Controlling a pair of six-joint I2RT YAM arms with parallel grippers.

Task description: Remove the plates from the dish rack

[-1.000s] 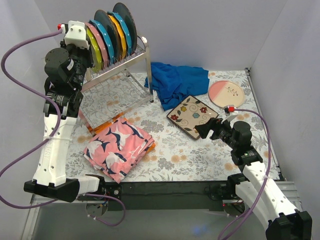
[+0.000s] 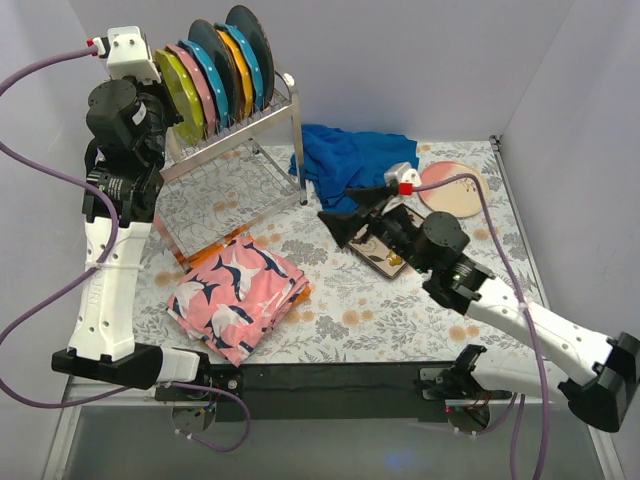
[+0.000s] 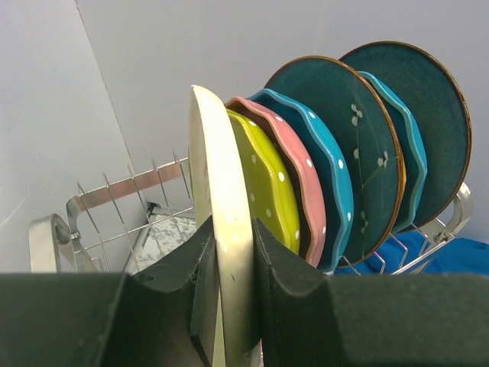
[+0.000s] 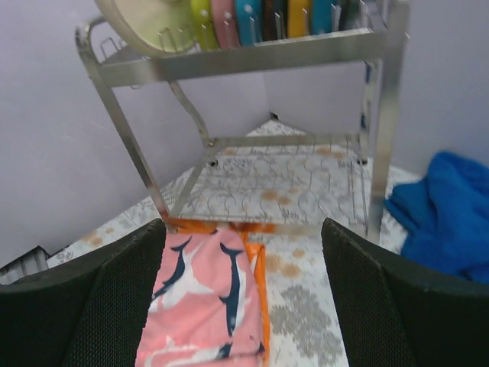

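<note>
Between the fingers of my left gripper, a cream plate [image 3: 218, 183] stands on edge at the near left end of the dish rack [image 2: 225, 140]. The fingers are shut on its rim. Beside it in the rack lean a lime green plate [image 3: 263, 180], a pink plate [image 3: 294, 172], a blue plate [image 3: 325, 153] and several more, dark, orange and blue. In the top view the left arm hides the cream plate. My right gripper [image 2: 340, 215] hangs over the table's middle, its fingers apart; in the right wrist view nothing lies between them.
A folded pink cloth [image 2: 240, 295] lies in front of the rack, a blue cloth [image 2: 350, 160] to its right. A square flowered plate [image 2: 380, 255], partly under the right arm, and a round pink-and-cream plate [image 2: 455, 188] rest on the table. The front middle is clear.
My right arm has swung left and up from the table's right side, now covering part of the square plate. The left gripper has shifted slightly left, away from the green plate.
</note>
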